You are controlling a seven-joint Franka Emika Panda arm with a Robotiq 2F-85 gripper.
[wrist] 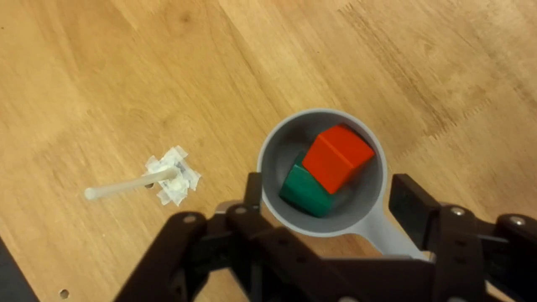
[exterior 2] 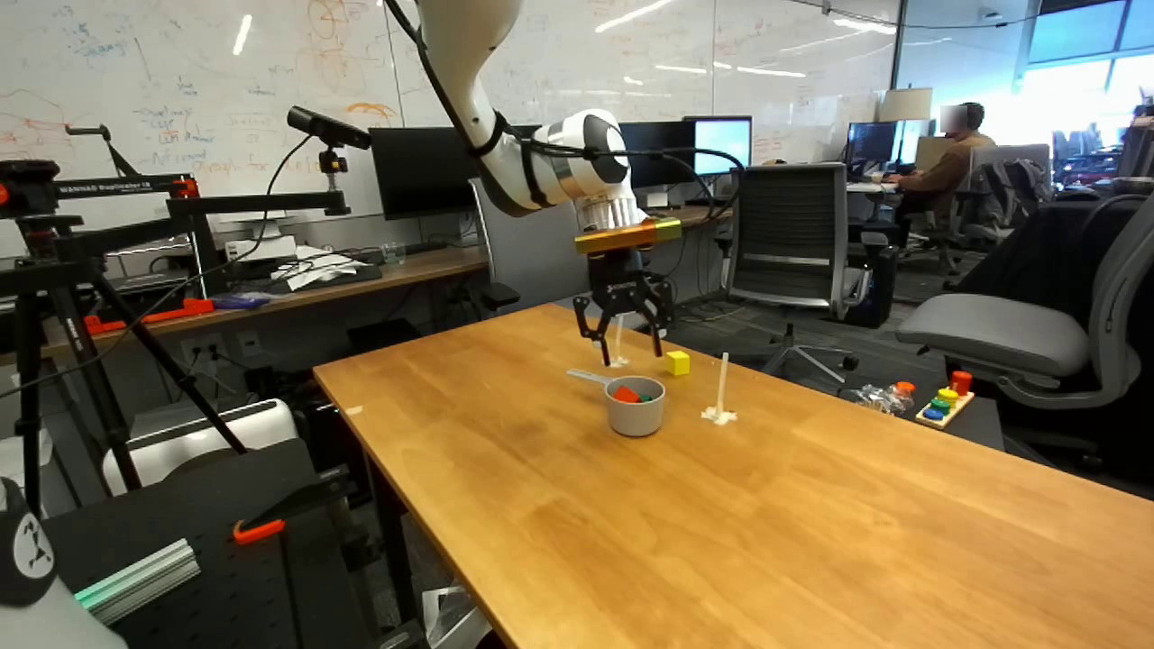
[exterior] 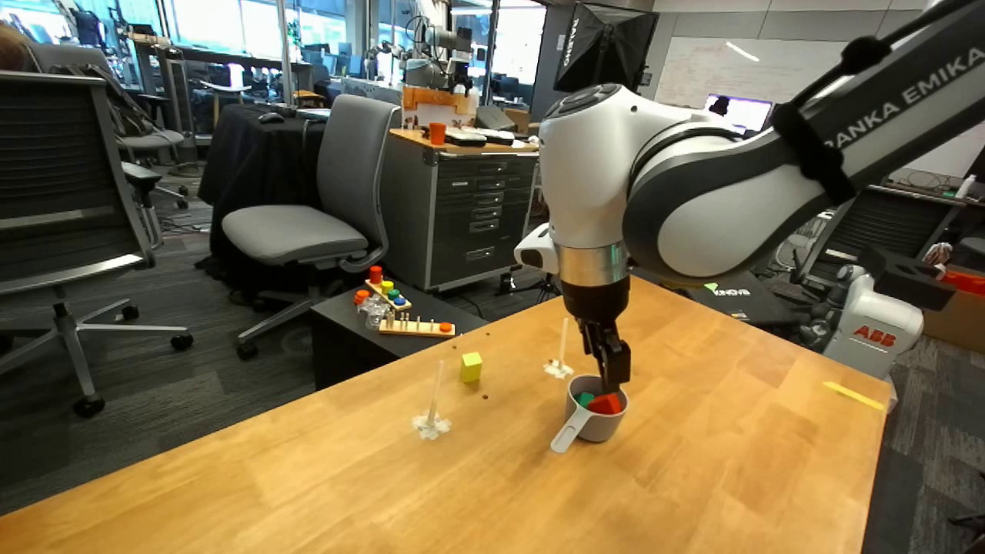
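A grey cup with a handle [wrist: 267,146] stands upright on the wooden table. Inside it, a red block [wrist: 336,156] leans on a green block [wrist: 306,190]. My gripper [exterior 2: 629,362] hangs just above the cup, fingers part open. Seen from the wrist, the gripper has one finger on each side of the cup and nothing held between them. Off to the side on the table sits a yellow block [exterior: 471,368], well apart from the cup.
Two thin upright pegs are taped to the table: one peg [exterior: 435,397] by the yellow block, another peg [exterior: 562,346] close behind the cup. The table's front [exterior: 443,498] is bare. A dark side stand [exterior: 337,346] with toys is beyond the edge.
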